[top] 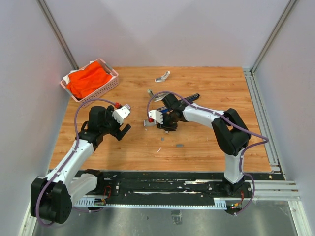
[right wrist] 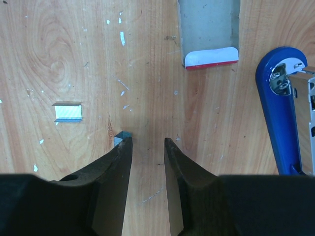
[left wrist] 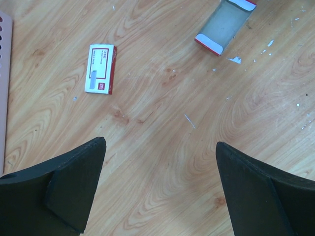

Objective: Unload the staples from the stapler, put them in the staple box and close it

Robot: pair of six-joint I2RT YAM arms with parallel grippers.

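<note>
A blue stapler with a raised metal channel lies at the right of the right wrist view, partly hidden under my right arm in the top view. My right gripper is low over the table, its fingers part open, with a small grey-blue piece by the left fingertip; a hold on it cannot be seen. A folded metal strip lies left of it. My left gripper is open and empty over bare table on the left side.
An open grey tray-like box and a small white-red staple box lie on the table. A pink basket with orange cloth stands at back left. The front centre is mostly clear, with scattered scraps.
</note>
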